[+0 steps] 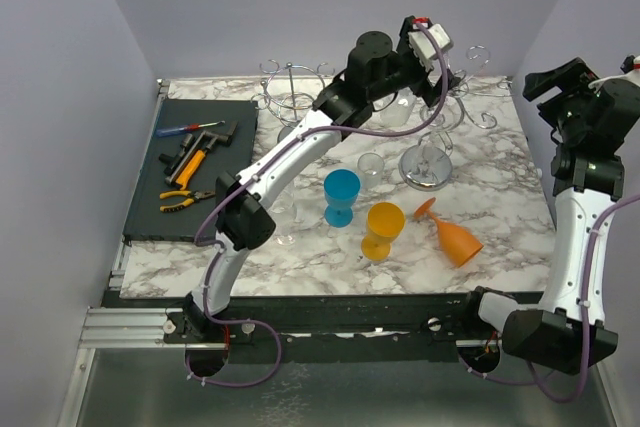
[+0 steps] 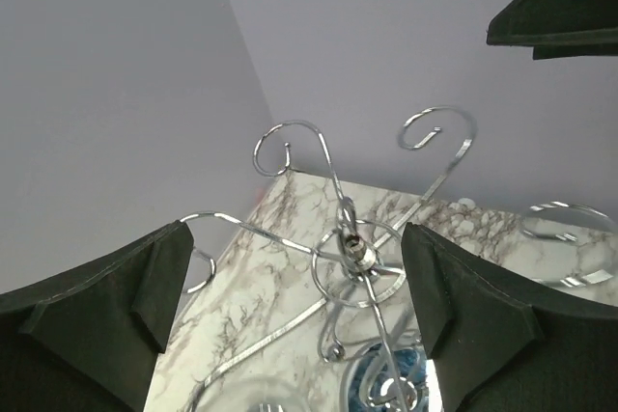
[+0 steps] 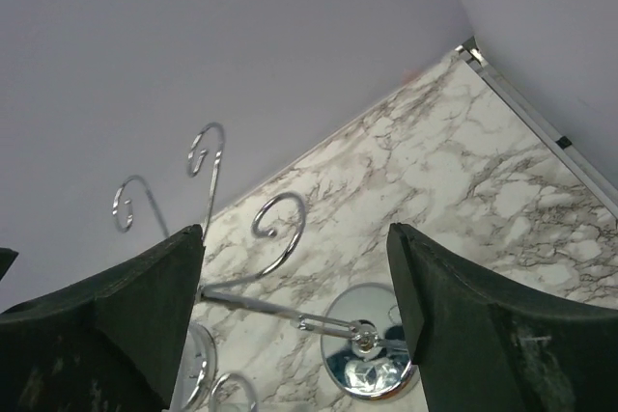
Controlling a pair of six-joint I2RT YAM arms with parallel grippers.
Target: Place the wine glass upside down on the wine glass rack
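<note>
An orange wine glass (image 1: 458, 243) lies on its side on the table, its foot pointing back and left. Behind it stands the right-hand wire rack, with a round metal base (image 1: 426, 169) and curled arms. My left gripper is over this rack; its fingers are apart, and rack wires show beyond the gap in the left wrist view. Off to the far right, my right gripper is raised well clear of the orange glass. Its fingers (image 3: 145, 306) are spread, with nothing held between them.
A blue goblet (image 1: 341, 193) and a yellow goblet (image 1: 381, 228) stand left of the orange glass, with clear glasses (image 1: 370, 167) nearby. Another wire rack (image 1: 291, 97) is at the back. Tools lie on a dark mat (image 1: 160, 222) at left. The table to the right of the orange glass is clear.
</note>
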